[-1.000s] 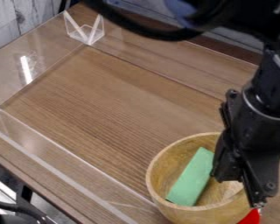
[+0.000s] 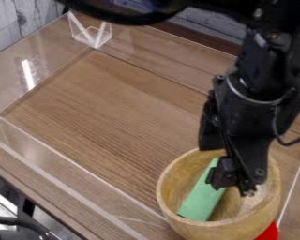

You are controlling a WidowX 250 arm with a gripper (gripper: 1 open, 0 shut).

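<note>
My black gripper [image 2: 225, 157] fills the right side of the view, hanging over a tan round bowl [image 2: 184, 178] at the lower right, its lower end down at the bowl's upper part. The gripper is open. A green oblong object [image 2: 202, 202] lies inside the bowl, partly hidden behind the gripper.
A red object [image 2: 270, 232] sits right of the bowl at the bottom edge. A clear plastic holder [image 2: 93, 28] is at the far back left. The wooden table [image 2: 83, 112] is clear to the left. Dark cables show at the lower left.
My gripper has moved up and turned, so more of the table shows at the far right and its fingers hang above the bowl's back half. The bowl and green object look nearly unchanged.
</note>
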